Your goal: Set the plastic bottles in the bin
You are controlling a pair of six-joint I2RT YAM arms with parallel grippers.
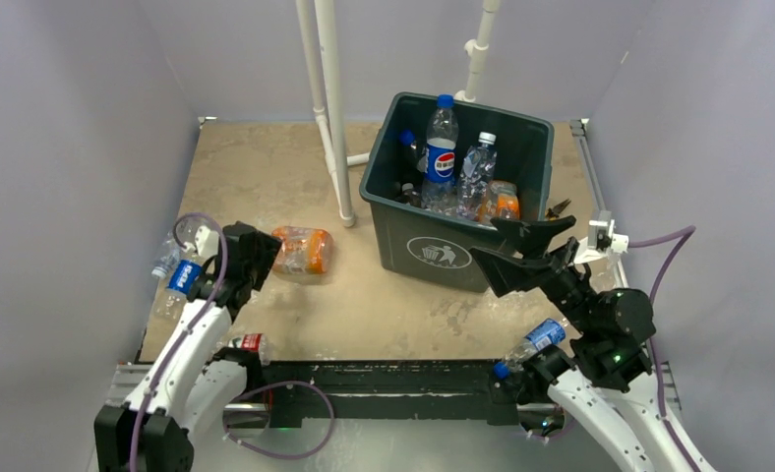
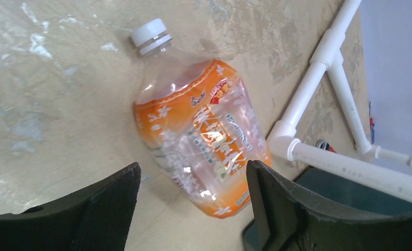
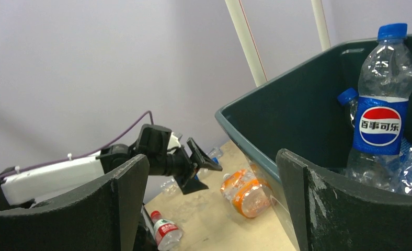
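Note:
A crushed orange-label bottle [image 1: 305,251] [image 2: 201,138] lies left of the green bin [image 1: 433,256]. Just left of it my left gripper [image 1: 267,258] stands open above the table, the bottle beyond and between its fingertips in the left wrist view, not held. My right gripper [image 1: 506,246] is open at the bin's front right. The bin holds several bottles, including an upright Pepsi bottle [image 1: 441,167] [image 3: 379,125]. Blue-label bottles [image 1: 183,277] lie at the left, a red-label bottle [image 1: 251,344] near the front edge, another blue-label bottle [image 1: 541,336] at front right.
White pipes [image 1: 334,118] [image 2: 308,89] stand behind the orange bottle, left of the bin. The table [image 1: 433,324] has free room in front of the bin and at the back left.

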